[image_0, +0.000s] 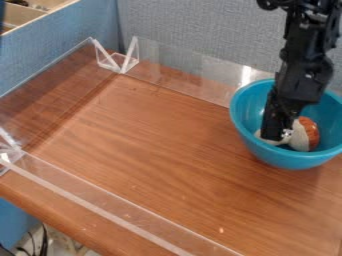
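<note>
A teal plastic bowl (253, 146) stands at the right of the wooden surface. Inside it lies a pale toy with an orange-brown cap (306, 134), resembling a mushroom. The black gripper (278, 134) reaches down into the bowl from the top right, its tips low over the toy's pale part, which it partly hides. Whether anything is between the fingers cannot be made out.
The wooden surface (134, 150) is clear to the left of the bowl. Clear plastic edging with white brackets (118, 63) runs along its back and left sides, in front of grey and blue padded walls.
</note>
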